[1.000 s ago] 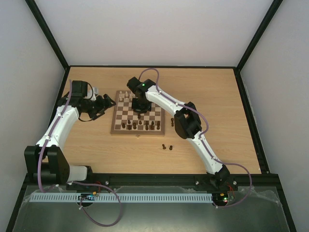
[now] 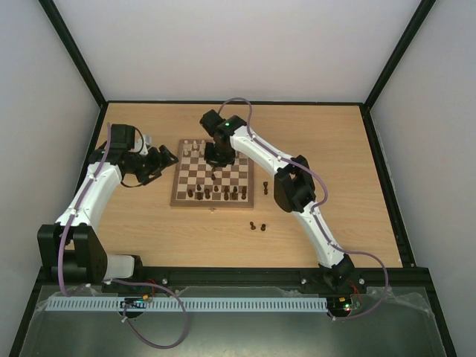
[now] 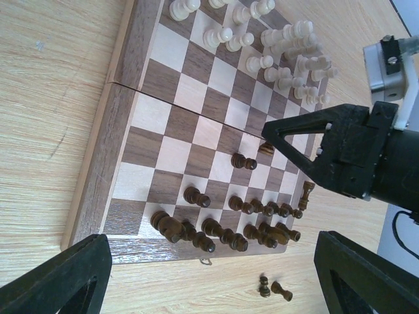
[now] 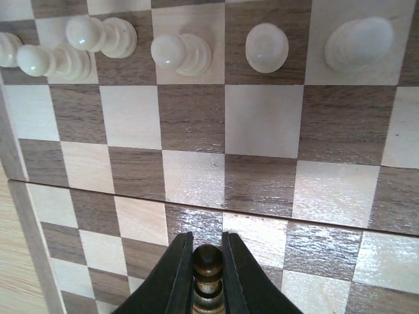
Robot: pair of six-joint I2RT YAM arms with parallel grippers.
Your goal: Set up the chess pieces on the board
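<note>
The chess board (image 2: 175, 195) lies open on the table. White pieces (image 3: 260, 63) stand along its far side, dark pieces (image 3: 222, 234) mostly in rows along its near side. Over the board's middle, my right gripper is shut on a dark piece (image 4: 207, 288), whose head shows between the fingertips; its lower end is cut off by the frame. One dark piece (image 3: 243, 161) stands alone on the middle squares. To the left of the board, my left gripper (image 2: 169, 158) is held open, its fingers (image 3: 59, 281) wide apart with nothing between them.
Off the board, two dark pieces (image 3: 275, 288) lie on the table in front of its near right corner. Another dark piece (image 2: 265, 184) is just beyond its right edge. The right half of the table (image 2: 327, 171) is otherwise clear, and the right arm crosses over the board's right side.
My right gripper and arm have shifted slightly to the right over the board. The left arm and the pieces standing on the board look unmoved.
</note>
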